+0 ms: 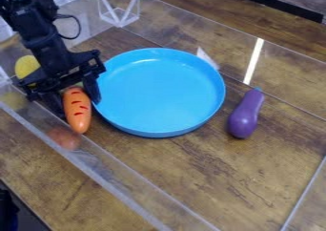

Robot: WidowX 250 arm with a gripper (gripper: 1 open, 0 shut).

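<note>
My black gripper (69,82) is low at the left, just left of a blue plate (158,92), shut on an orange toy carrot (76,111) that points toward the front, its top hidden by the fingers. A purple toy eggplant (245,115) lies on the wooden surface right of the plate.
A yellow object (26,65) is partly hidden behind the gripper at the left. Clear plastic walls run along the left and back. The wooden floor (230,187) is bare at the front.
</note>
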